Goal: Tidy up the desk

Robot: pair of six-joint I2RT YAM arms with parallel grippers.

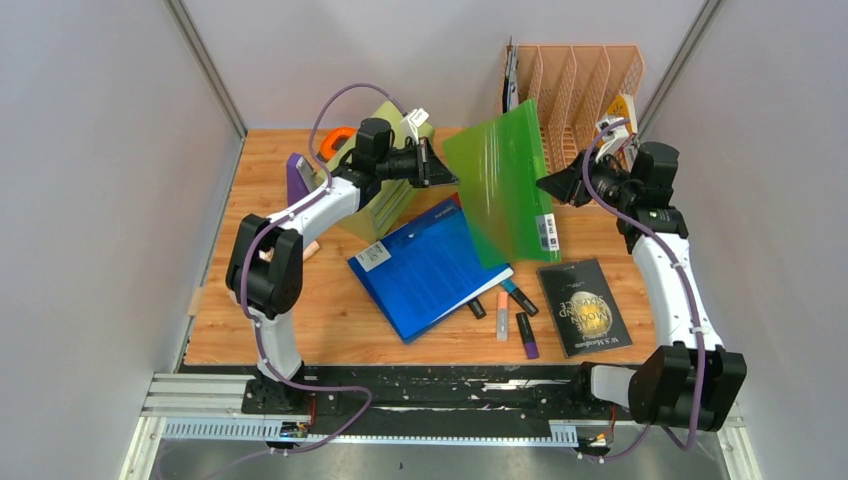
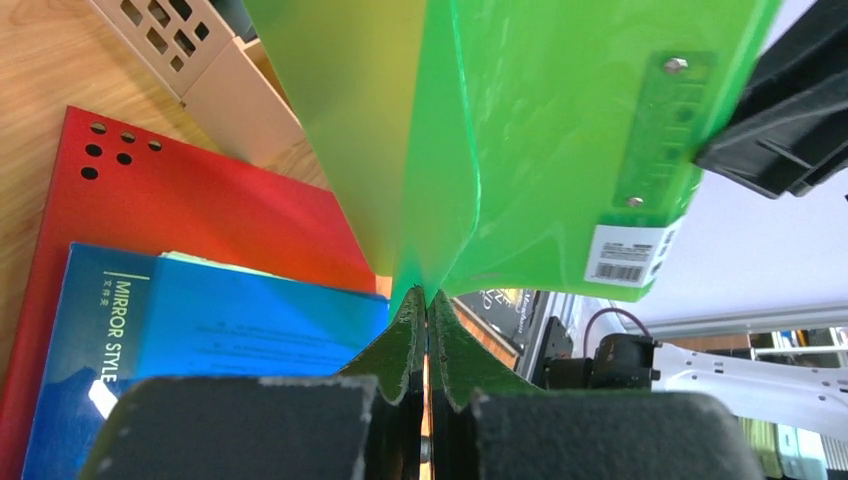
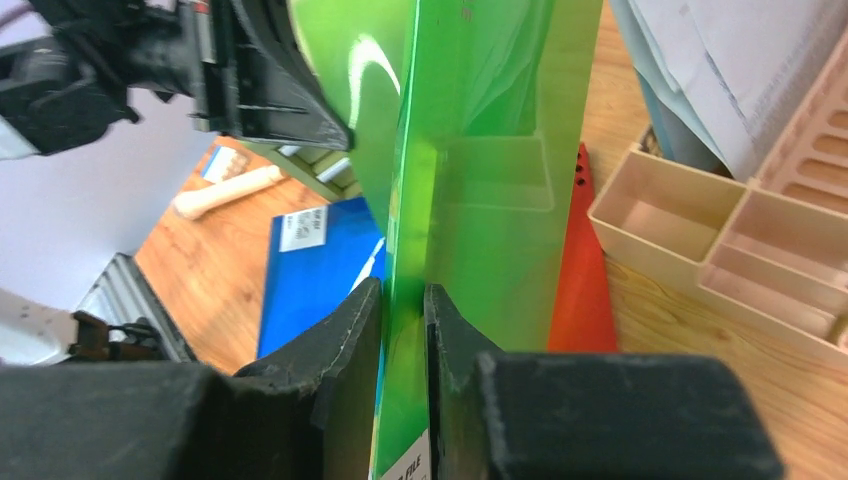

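A translucent green folder (image 1: 497, 175) is held up in the air between both grippers, bowed, with a barcode label. My left gripper (image 1: 450, 178) is shut at the folder's left edge; in the left wrist view its fingertips (image 2: 410, 310) meet on the green sheet. My right gripper (image 1: 548, 183) grips the folder's right side, the green plastic (image 3: 408, 260) running between its fingers. Below lie a blue folder (image 1: 425, 275) and a red folder (image 2: 200, 190).
A pink file rack (image 1: 570, 80) with papers stands at the back right. A black book (image 1: 585, 310) and several markers (image 1: 502, 315) lie at the front right. Olive boxes or folders (image 1: 385, 210) and a purple object (image 1: 298, 178) are at the left.
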